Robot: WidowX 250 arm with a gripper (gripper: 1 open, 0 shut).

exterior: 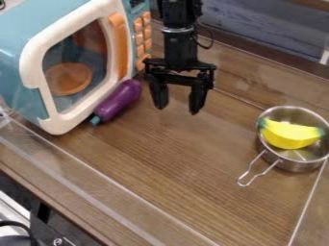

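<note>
My black gripper (179,94) hangs open over the wooden table, just right of a toy microwave (52,48) in light blue and white, with nothing between its fingers. A purple eggplant (118,100) lies beside the microwave's front, below and left of the gripper. Inside the microwave an orange round piece (69,78) shows. At the right, a steel pot (295,160) with a wire handle holds a yellow banana (291,134).
The middle and front of the wooden table (167,183) are clear. A grey wooden wall (270,34) runs along the back. A dark cable lies at the lower left corner.
</note>
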